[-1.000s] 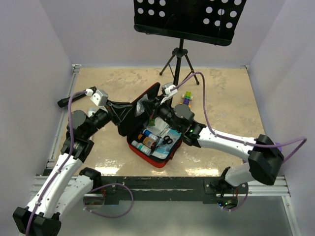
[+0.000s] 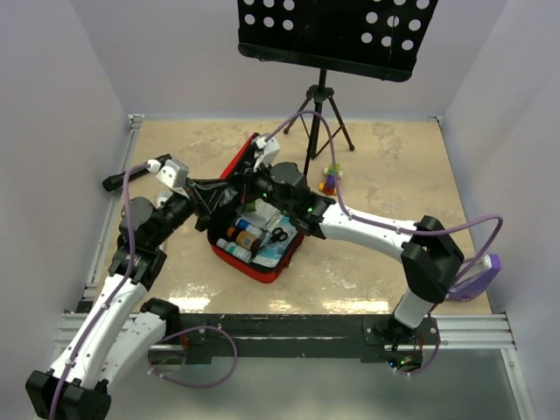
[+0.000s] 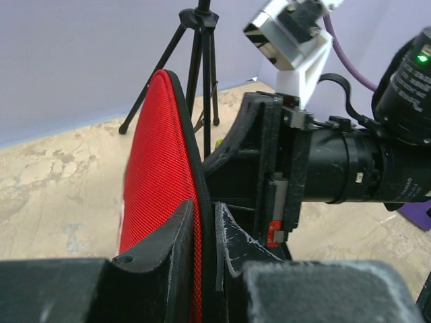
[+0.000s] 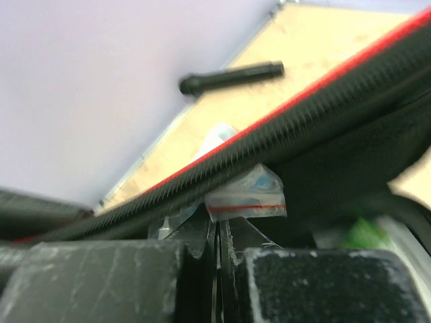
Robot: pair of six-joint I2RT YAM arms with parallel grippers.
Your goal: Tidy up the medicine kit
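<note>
The red-and-black medicine case (image 2: 264, 276) stands open on the table. In it lie bottles (image 2: 241, 237) and black scissors (image 2: 279, 234). My left gripper is shut on the edge of the raised lid (image 3: 158, 168), whose red outside faces left. At the lid's inner side, my right gripper has its fingers closed together. A crumpled clear plastic bag (image 4: 248, 192) with a red stripe shows on both sides of those fingertips and appears pinched there. From above, both fingertips and the bag are mostly hidden by the arms.
A black microphone-shaped object (image 2: 136, 172) lies at the table's left edge. Behind the case rises a black music stand (image 2: 319, 92); a colourful toy (image 2: 330, 179) sits near its foot. The table's right side (image 2: 398, 175) is largely clear.
The case has shifted left and turned slightly, and its lid stands steeper. My right arm has moved left, bringing its gripper close against the left one, which has barely moved.
</note>
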